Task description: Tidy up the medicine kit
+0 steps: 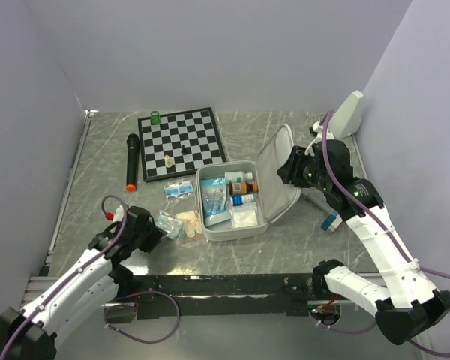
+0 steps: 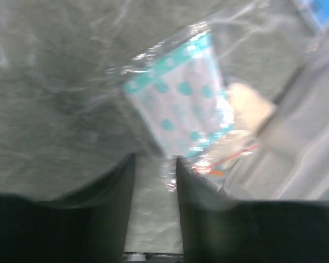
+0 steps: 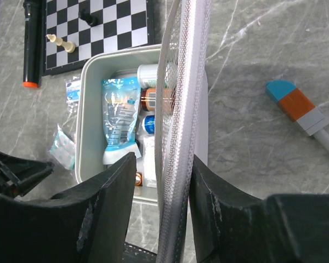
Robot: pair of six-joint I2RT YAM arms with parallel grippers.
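The grey medicine box (image 1: 232,231) stands open, holding a blue-white pouch (image 1: 214,196), brown bottle (image 1: 242,188), white bottles and a white packet (image 1: 244,217). My right gripper is at its raised lid (image 3: 181,109), the lid's edge between the fingers. My left gripper (image 1: 151,237) hovers low left of the box; in its blurred wrist view a dotted packet (image 2: 181,98) and a bag with beige contents (image 2: 247,107) lie ahead of the fingertips, which are apart.
A chessboard (image 1: 181,139) with pieces lies behind, a black microphone (image 1: 132,159) to its left. A small blue packet (image 1: 178,190) lies above the bags. An orange-blue tool (image 3: 293,104) lies right of the box.
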